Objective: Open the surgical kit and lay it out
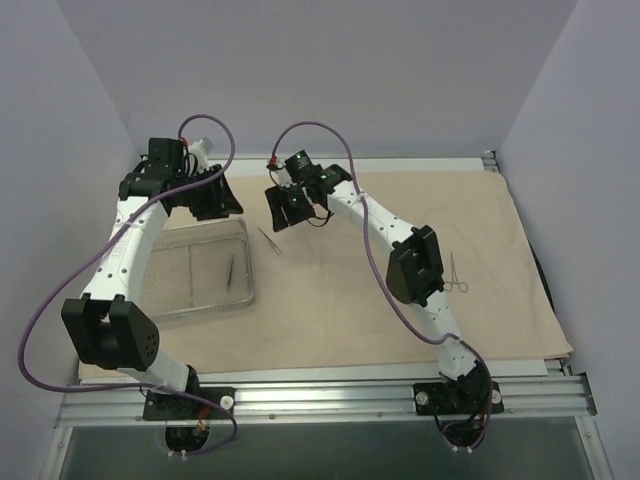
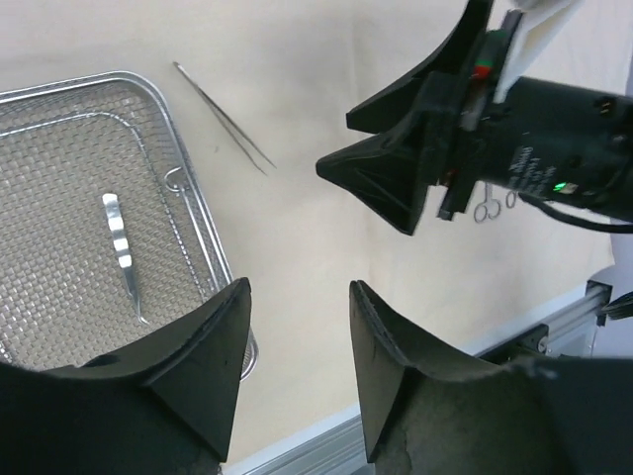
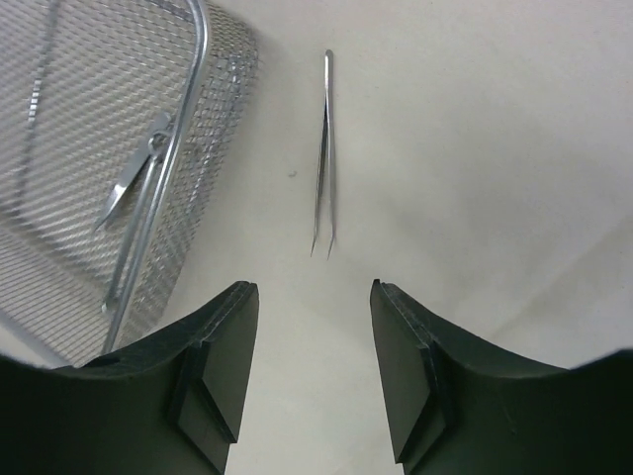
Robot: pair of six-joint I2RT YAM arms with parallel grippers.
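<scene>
Slim metal tweezers (image 1: 270,241) lie on the beige cloth just right of the wire tray (image 1: 203,313). In the right wrist view the tweezers (image 3: 328,148) lie beyond my right gripper, which is open and empty, their points facing it. Open as well, my left gripper hovers near the tray's right side, with clear space between its fingers. A slender silver instrument (image 2: 121,247) rests inside the tray. Far to the right on the cloth are scissors (image 1: 454,278).
The two grippers are close together over the back left of the cloth (image 1: 330,310). The tray's raised rim (image 3: 188,109) and wire handle run near the tweezers. Wide bare cloth spreads across the middle and front.
</scene>
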